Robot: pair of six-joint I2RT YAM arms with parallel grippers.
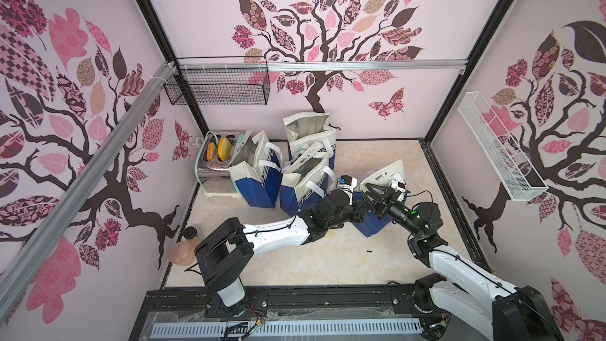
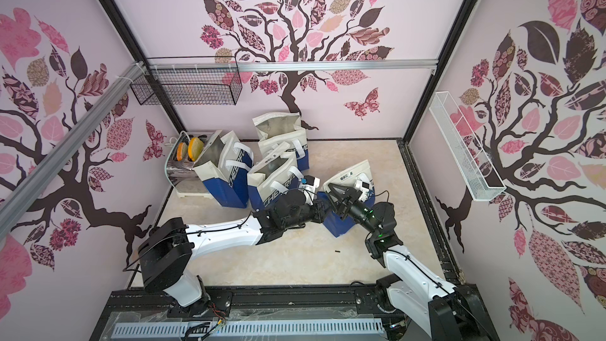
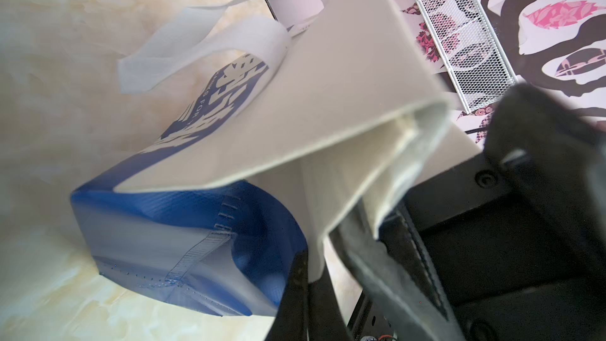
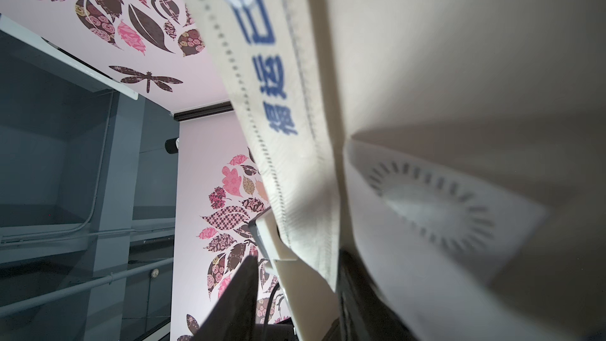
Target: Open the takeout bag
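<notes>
A blue-and-white takeout bag [image 1: 372,221] stands at the right of the table, its cream top [image 4: 442,44] filling much of the right wrist view. My left gripper is shut at the bag's near top edge; the cream fabric hangs against its tips, and whether any is pinched is unclear. My right gripper is part open at the bag's top, one finger behind the printed cream band [image 4: 277,120], the other outside it. In the left wrist view, the bag's white handles [image 3: 189,50] stand off to the side.
Several other bags [image 1: 255,176] stand at the back and middle left, beside a rack [image 1: 211,176] holding yellow items. A black wire basket [image 1: 214,85] and a white one [image 1: 502,145] hang on the walls. The front of the table is mostly clear.
</notes>
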